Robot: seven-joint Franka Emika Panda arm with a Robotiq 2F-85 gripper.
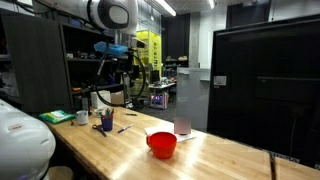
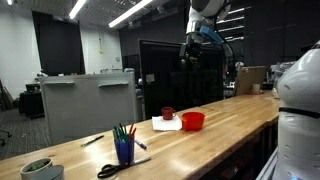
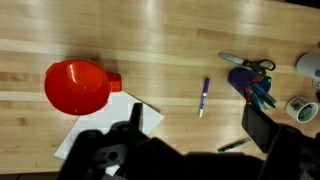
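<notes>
My gripper hangs high above the table with its fingers wide apart and nothing visible between them. Below, to the left in the wrist view, sits a red bowl (image 3: 77,88) with a short handle. A blue cup (image 3: 241,78) holding pens stands on the right, with scissors lying beside it. Between them a marker (image 3: 204,97) lies on the bare wood. White paper (image 3: 120,107) lies beside the bowl, partly hidden by the left finger. A dark pen (image 3: 235,145) lies near the right finger.
Two mugs stand at the right edge, one a white mug (image 3: 301,108). A dark red object (image 2: 167,112) stands behind the paper in the second exterior view. The wooden table (image 1: 225,160) is otherwise clear to the right of the bowl. Grey partitions (image 2: 90,115) rise behind.
</notes>
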